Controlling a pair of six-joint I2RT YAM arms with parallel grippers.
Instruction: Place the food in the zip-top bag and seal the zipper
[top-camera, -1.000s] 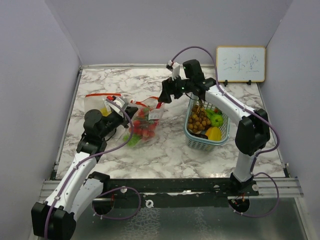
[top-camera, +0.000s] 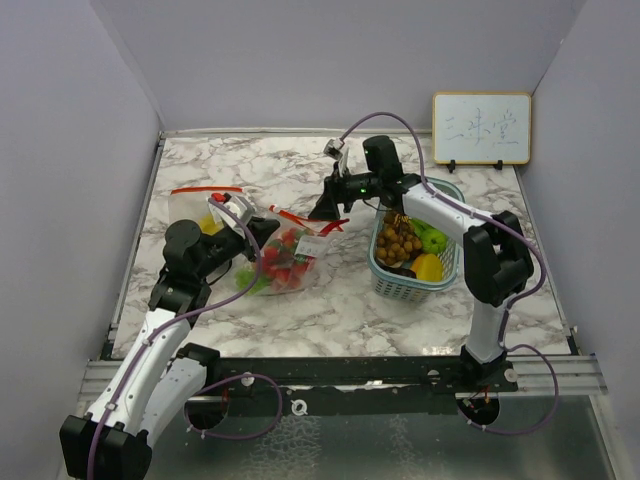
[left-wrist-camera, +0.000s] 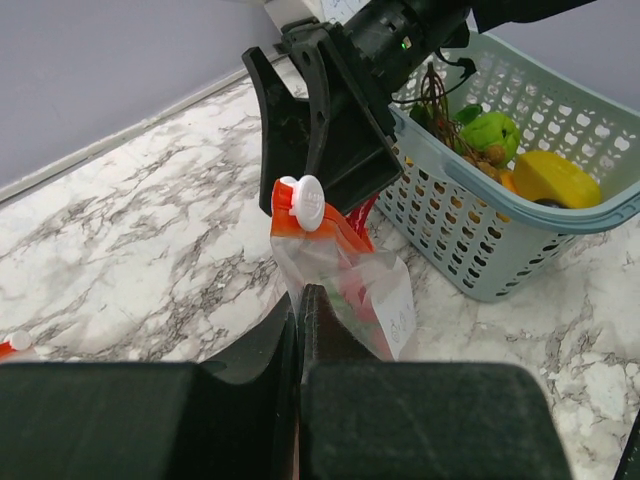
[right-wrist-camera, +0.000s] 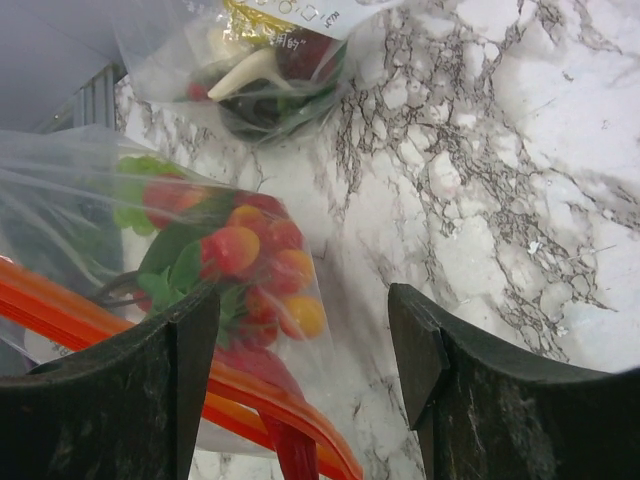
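A clear zip bag (top-camera: 285, 260) with tomatoes and greens lies mid-table, its orange zipper edge (left-wrist-camera: 345, 232) raised, a white slider (left-wrist-camera: 308, 200) at one end. My left gripper (top-camera: 262, 228) is shut at the bag's left side; whether plastic is between its fingers is hard to tell. My right gripper is open at the other end of the zipper, the orange strip and a red pepper sticking out of the bag between or just beneath its fingers.
A second filled bag (right-wrist-camera: 250, 70) lies at the left, behind my left arm. A basket (top-camera: 405, 285) of produce stands at the right, a whiteboard (top-camera: 480, 125) behind it. The back and front middle are clear.
My right gripper has moved down toward the front and slightly left. The bag's right end of zipper now reaches further right.
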